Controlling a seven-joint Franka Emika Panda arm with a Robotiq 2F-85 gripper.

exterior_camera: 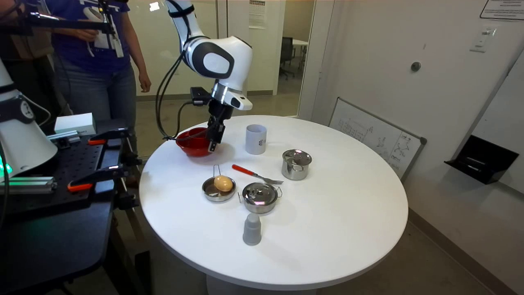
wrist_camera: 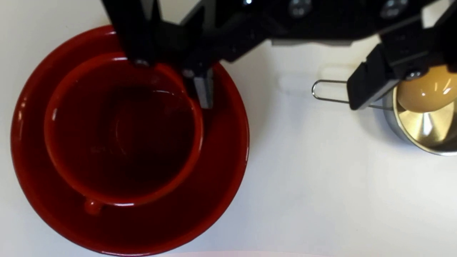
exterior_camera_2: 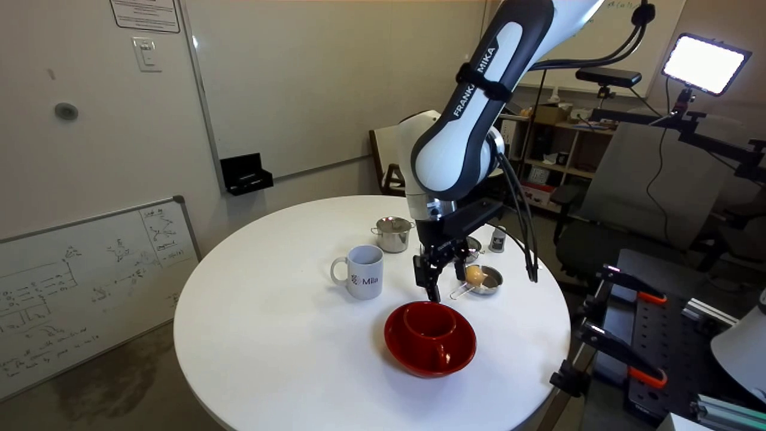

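My gripper is open, with nothing between its fingers. In the wrist view one finger [wrist_camera: 204, 92] overlaps the near rims of a red cup [wrist_camera: 124, 201] and the red bowl [wrist_camera: 231, 184] around it. Its other finger [wrist_camera: 362, 87] appears over the wire handle [wrist_camera: 327, 90] of a small metal pan [wrist_camera: 417, 143]. A light brown egg [wrist_camera: 428, 92] lies in that pan. From the second exterior view, the gripper [exterior_camera_2: 446, 283] hangs just behind the red bowl [exterior_camera_2: 402, 355]; whether it touches the bowl or cup, I cannot tell.
A white mug [exterior_camera: 256, 140] stands near the bowl. A red-handled fork [exterior_camera: 244, 170], a lidded pot [exterior_camera: 295, 169], a lidded pan [exterior_camera: 260, 197] and a grey shaker [exterior_camera: 252, 231] occupy the middle and front. The table's right side [exterior_camera: 353, 196] is bare.
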